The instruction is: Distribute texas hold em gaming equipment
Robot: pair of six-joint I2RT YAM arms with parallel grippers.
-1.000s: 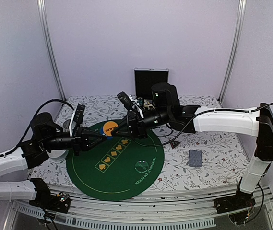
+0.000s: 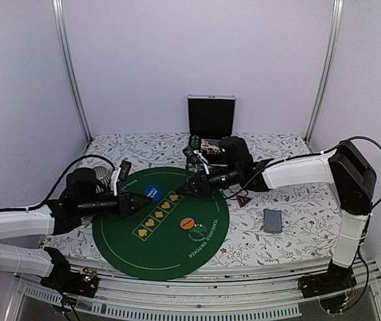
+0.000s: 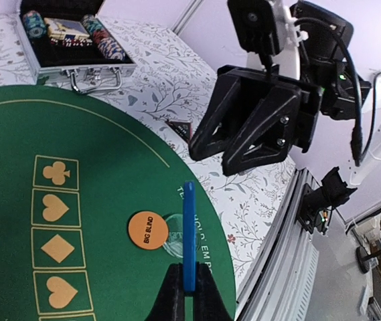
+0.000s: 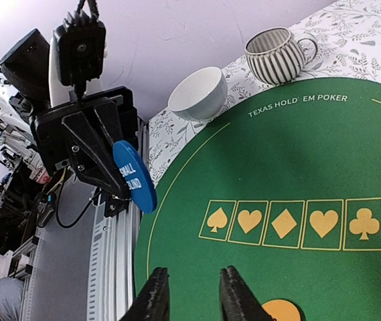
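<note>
A blue "SMALL BLIND" disc point(image 2: 153, 193) is in my left gripper, whose fingers are shut on its thin edge above the green mat. In the right wrist view the disc's point(image 4: 135, 176) lettered face shows. My right gripper is open with a gap between its fingertips and nothing in it; it hovers just right of the blue disc. The orange "BIG BLIND" disc point(image 3: 148, 230) lies on the mat point(image 2: 143, 257), beside a clear, see-through disc and touching its edge.
An open chip case point(image 3: 76, 63) stands behind the mat. A striped mug point(image 4: 274, 60) and a white bowl point(image 4: 199, 93) are off the mat's left side. A grey card deck point(image 2: 272, 221) lies on the cloth to the right.
The orange disc was between the two grippers a second ago; now it is on the mat near the clear disc. The grippers have moved slightly apart, and the blue disc stays with the left.
</note>
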